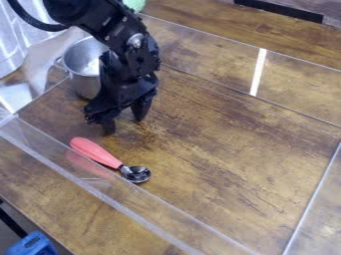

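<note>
My black gripper hangs low over the wooden table at the upper left, just above and behind a spoon with a pink handle and a shiny metal bowl end. A silver metal pot stands behind the gripper, partly hidden by it. Whether anything is between the fingers is not clear.
Clear plastic walls edge the wooden surface, whose middle and right are free. A white object lies at the far left, and a blue item is at the bottom left corner.
</note>
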